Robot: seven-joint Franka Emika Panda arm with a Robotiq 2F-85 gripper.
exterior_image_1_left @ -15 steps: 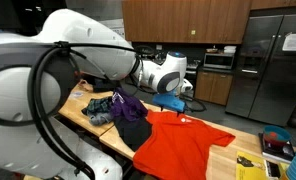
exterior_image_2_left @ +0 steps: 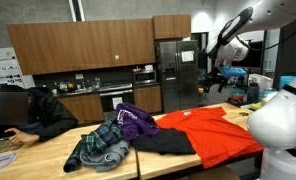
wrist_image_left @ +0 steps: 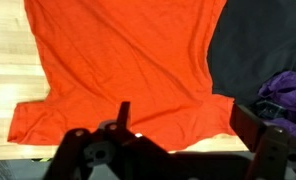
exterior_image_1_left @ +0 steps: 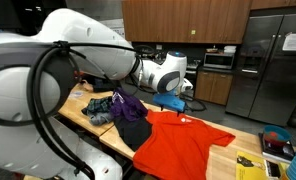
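Observation:
A red garment (exterior_image_1_left: 178,142) lies spread over the wooden table, flat with a few wrinkles. In the wrist view the red cloth (wrist_image_left: 128,65) fills the middle, its sleeve-like part reaching toward the lower left. A black cloth (wrist_image_left: 250,45) lies along its right side, with a bunched purple cloth (wrist_image_left: 288,92) beyond. My gripper hangs above the red cloth, its two fingers wide apart and nothing between them. From the side, the gripper (exterior_image_2_left: 226,89) stands well clear of the table.
Crumpled grey cloth (exterior_image_2_left: 106,158) and plaid cloth (exterior_image_2_left: 100,137) lie beside the purple one. A yellow item (exterior_image_1_left: 251,165) and blue bins (exterior_image_1_left: 276,135) sit at the right in exterior view 1. Bare wood shows between the red cloth and the yellow item.

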